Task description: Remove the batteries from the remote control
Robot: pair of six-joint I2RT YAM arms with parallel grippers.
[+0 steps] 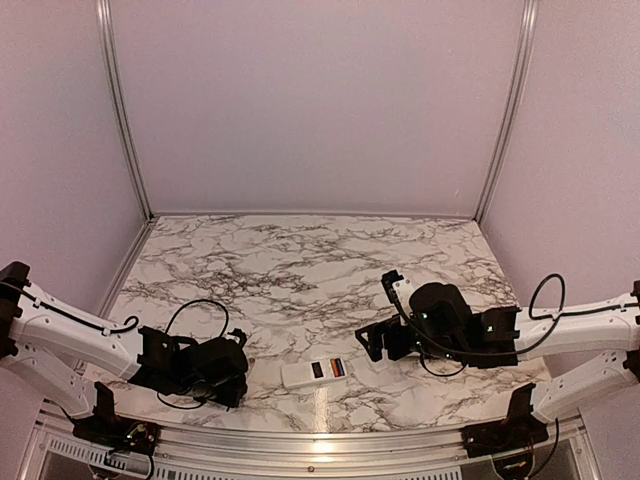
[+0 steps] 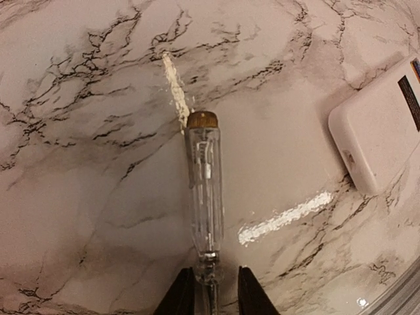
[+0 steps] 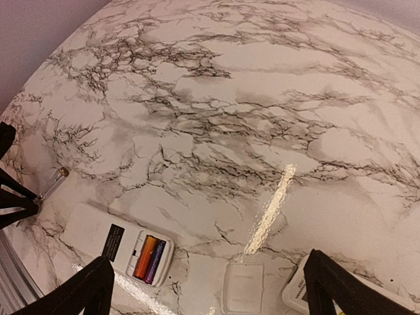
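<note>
The white remote control (image 1: 303,375) lies on the marble table between my arms, its battery bay uncovered. Inside it the right wrist view shows an orange battery (image 3: 146,257) and a purple one (image 3: 155,261), side by side. A screwdriver with a clear handle (image 2: 207,187) and brown cap lies on the table. My left gripper has its fingers on either side of the screwdriver near the handle's lower end, part open, with a small gap showing at each side. Over the table right of the remote, my right gripper stands wide open and empty.
A small clear cover (image 3: 242,289) lies flat right of the remote. Beside it, partly hidden by a right finger, is another white object (image 3: 298,289). The back of the table (image 1: 320,260) is bare.
</note>
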